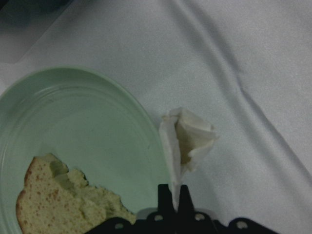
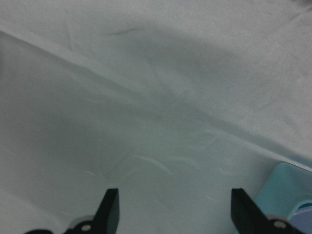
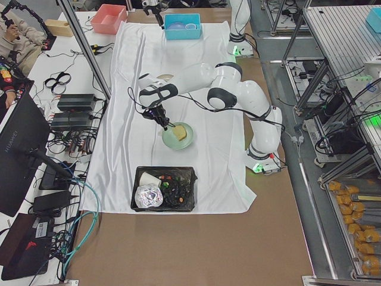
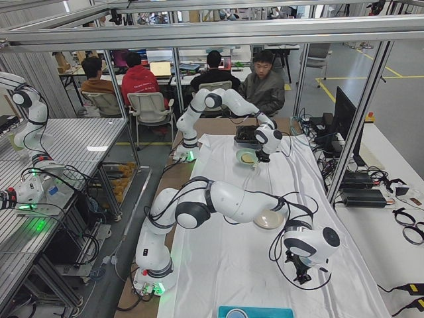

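Note:
A green plate [image 3: 168, 136] with a broken piece of yellow food [image 1: 58, 200] is held up above the white cloth. My left gripper is shut at the plate's right rim, in the left wrist view, with crumpled white paper [image 1: 187, 139] rising from between its fingers. The rim is between them too. My right gripper stands open over bare cloth, beside the corner of a blue bin [image 2: 278, 187], with nothing between its fingers.
A black tray [image 3: 164, 203] with a foil-covered item and other things sits beyond the plate from the right arm. A beige dish [image 4: 267, 220] lies between the arms. The white cloth [image 3: 217, 185] has free room around the plate.

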